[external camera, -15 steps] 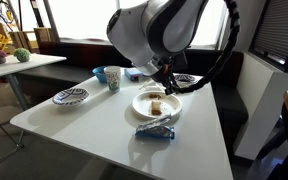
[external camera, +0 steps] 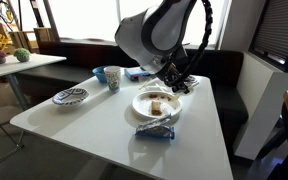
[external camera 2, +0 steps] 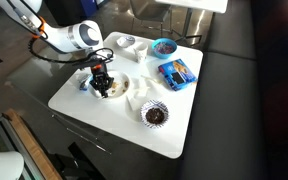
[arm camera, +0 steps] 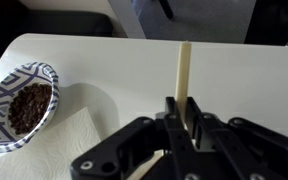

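Note:
My gripper is shut on a pale, thin stick-like utensil [arm camera: 183, 75] that points away from the wrist; its other end is hidden behind the fingers. In exterior view 1, the gripper [external camera: 180, 86] is low at the far right rim of a white plate [external camera: 139, 111] with several brown pieces of food on it. Exterior view 2 has the gripper [external camera 2: 101, 89] by the same plate [external camera 2: 123, 78], at the side nearest the arm. The utensil is too small to make out clearly in the exterior views.
A patterned bowl [arm camera: 46, 78] of dark bits stands beside a white paper towel [arm camera: 59, 148]. A blue packet [external camera: 155, 129] lies in front of the plate. Elsewhere on the table are a blue box [external camera 2: 178, 73], a blue bowl [external camera 2: 164, 47] and a cup [external camera 2: 140, 49].
The arm has shifted slightly to the right in exterior view 1, staying low near the plate's far rim. Plate, packet and bowls have not visibly moved.

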